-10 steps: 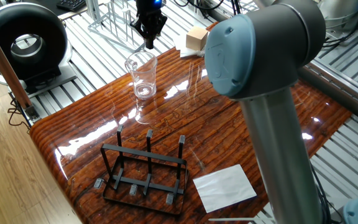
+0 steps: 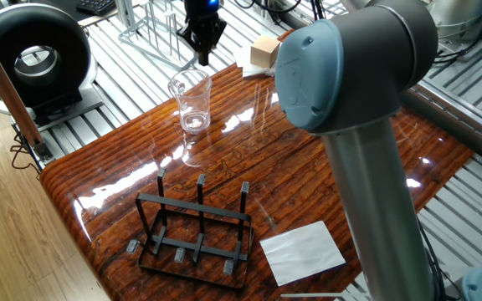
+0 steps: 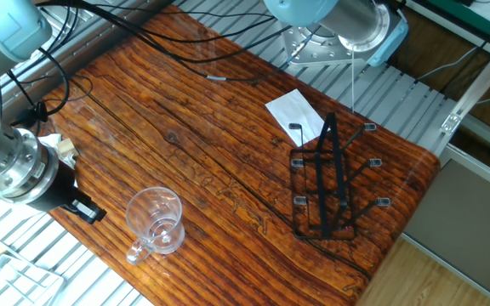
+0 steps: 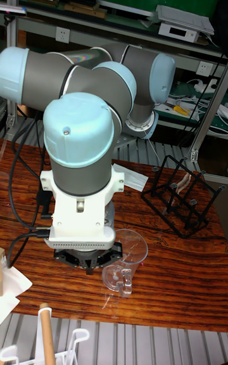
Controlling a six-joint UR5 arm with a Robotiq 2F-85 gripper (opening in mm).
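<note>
A clear glass mug [image 2: 195, 113] with a handle stands upright on the glossy wooden table [image 3: 219, 204], near one edge. My gripper [image 2: 202, 58] hangs beside and above the mug; its black fingertips [image 3: 88, 209] look drawn together, with nothing visible between them. From the second exterior view, a gap separates the fingertips from the mug [image 3: 167, 238]. In the third exterior view, the gripper [image 4: 90, 267] is just left of the mug [image 4: 132, 253]. A black metal rack [image 2: 192, 207] with several upright prongs sits empty on the table.
Beside the rack lies a flat white sheet [image 2: 302, 252]. A small tan box [image 2: 264, 52] sits at the edge past the gripper. Black cables [image 3: 185, 59] cross one side of the table. Bare tabletop separates the mug from the rack.
</note>
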